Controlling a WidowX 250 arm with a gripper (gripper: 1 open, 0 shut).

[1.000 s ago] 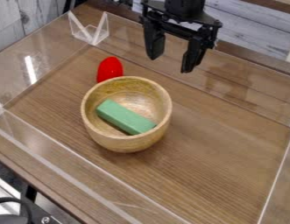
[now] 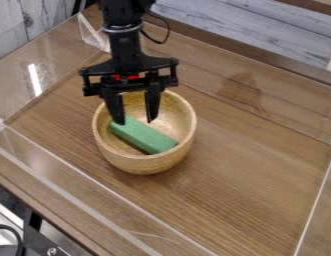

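Observation:
My black gripper (image 2: pixel 130 92) hangs over a wooden bowl (image 2: pixel 184 128), its fingers open and apart above the bowl's back half. Inside the bowl lies a green oblong block (image 2: pixel 141 136), slanting from back left to front right. A red object (image 2: pixel 125 77) sits behind the gripper and is mostly hidden by it.
The bowl stands on a brown wooden table (image 2: pixel 248 170), which is clear to the right and in front. Light edges border it at left and right. A clear plastic piece is partly hidden at the upper left.
My gripper has come down and toward the front left, from the back of the table to over the bowl, now covering most of the red object.

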